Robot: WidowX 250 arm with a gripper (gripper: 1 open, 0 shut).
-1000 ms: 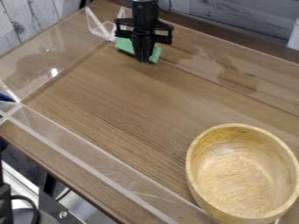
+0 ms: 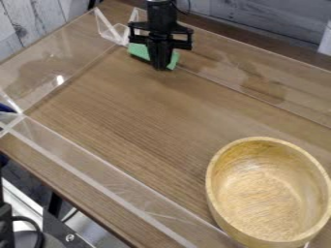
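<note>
The black robot gripper (image 2: 161, 54) reaches down from the top of the view onto a green object (image 2: 139, 52) at the back of the wooden table. Its fingertips are low, at or over the green object, and look close together; whether anything is between them is too small to tell. The green object is partly hidden behind the gripper.
A round pale wooden bowl (image 2: 265, 189) sits at the front right. The middle of the wooden table (image 2: 142, 126) is clear. A clear plastic rim runs along the left edge, and a pale wall stands at the back right.
The gripper has shifted very slightly, staying at the green object. Otherwise the scene looks the same.
</note>
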